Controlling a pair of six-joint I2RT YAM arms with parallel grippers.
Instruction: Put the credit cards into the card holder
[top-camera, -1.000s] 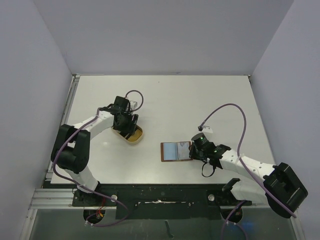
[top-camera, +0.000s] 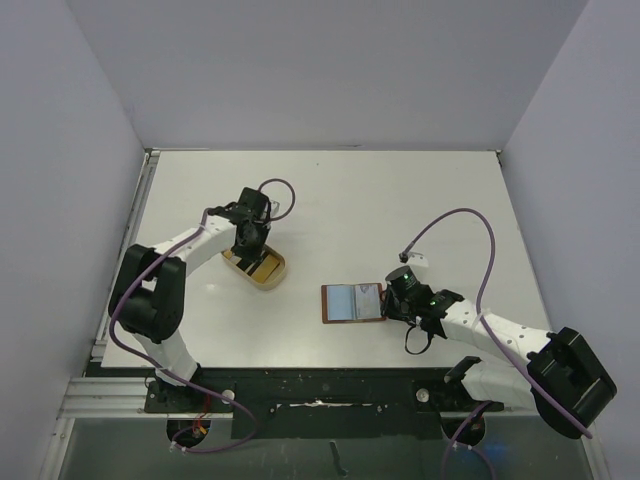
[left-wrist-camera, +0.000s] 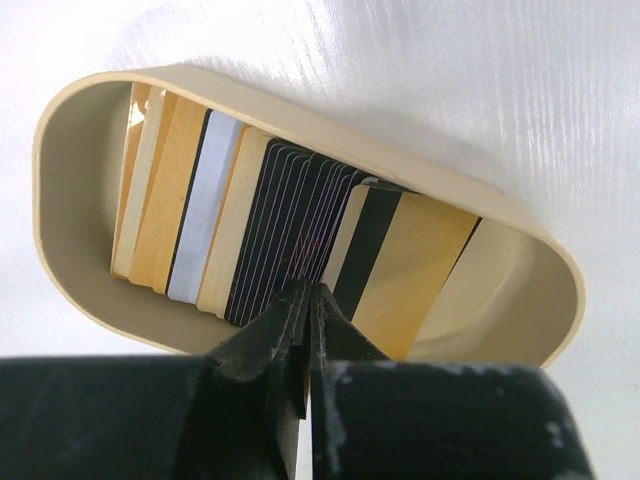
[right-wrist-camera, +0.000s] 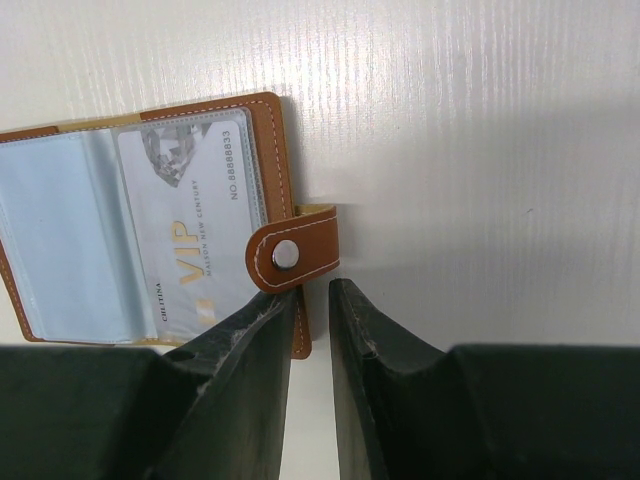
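Note:
In the left wrist view, a beige tray holds a slanted row of cards: gold and cream ones, a pale lilac one, a black stack. My left gripper is shut, its tips over the lower edge of the black stack; no card shows clearly between them. The open brown card holder lies flat, a white VIP card in its right clear pocket and a pale blue left side. My right gripper straddles the holder's right edge below the snap strap; a narrow gap shows between its fingers, and whether they grip is unclear.
On the white table, the tray stands at left and the holder nearer the front centre. Free table lies between them and across the back. Cards lean close together, with an empty space at the tray's right end.
My left gripper has shifted left over the tray, uncovering more of its right end. The right gripper has moved very slightly right from a second ago; the holder looks unmoved.

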